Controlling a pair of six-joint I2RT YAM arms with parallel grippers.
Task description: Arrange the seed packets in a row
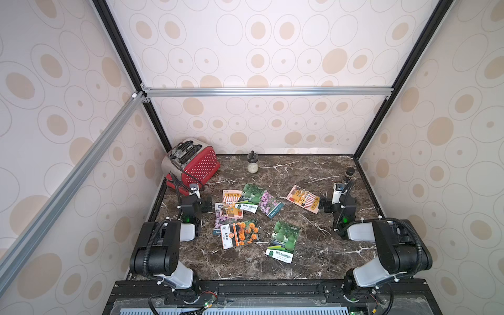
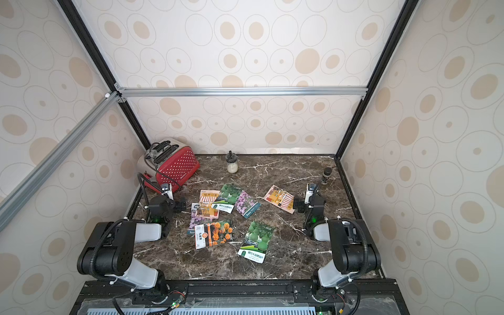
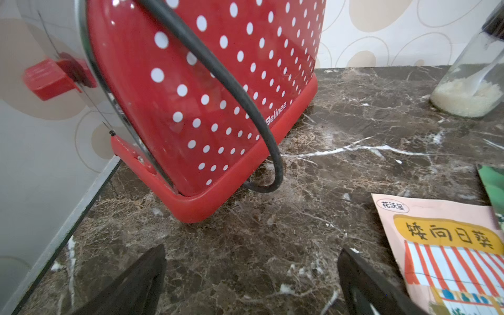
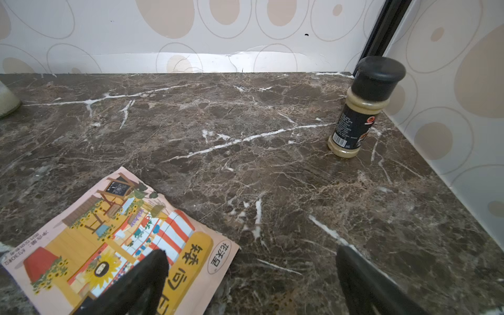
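Note:
Several seed packets lie scattered on the dark marble table. On the left, a pink sunflower packet [image 1: 231,198] overlaps a purple-flower packet [image 1: 224,223] and touches a green packet [image 1: 253,194]. Beside the green one is a second purple-flower packet [image 1: 269,203]. An orange-flower packet [image 1: 240,234] and another green packet [image 1: 283,239] are nearer the front. A second sunflower packet [image 4: 115,236] lies tilted at the right. My left gripper is open over bare table, left of the pile. Open and empty, my right gripper stands just right of the second sunflower packet.
A red dotted toaster [image 3: 210,94] with a loose black cable [image 3: 236,89] stands close ahead of the left gripper. A glass jar [image 1: 252,163] is at the back, and a spice bottle [image 4: 362,113] at the back right. Bare table shows at the front right.

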